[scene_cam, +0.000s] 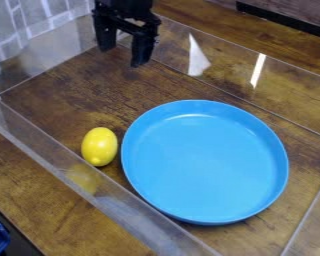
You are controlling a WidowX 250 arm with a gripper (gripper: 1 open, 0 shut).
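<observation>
My black gripper [124, 45] hangs at the top of the camera view, open, with nothing visible between its fingers. It is over the back part of the wooden floor, well apart from a yellow lemon-like object [100, 146] lying at the lower left and from a large round blue plate [203, 160] at the right of it.
Clear plastic walls [29, 165] border the wooden workspace. A white patch [198, 58] shows at the back right. A dark blue object [3, 240] sits outside the wall at the lower left. The middle left floor is bare.
</observation>
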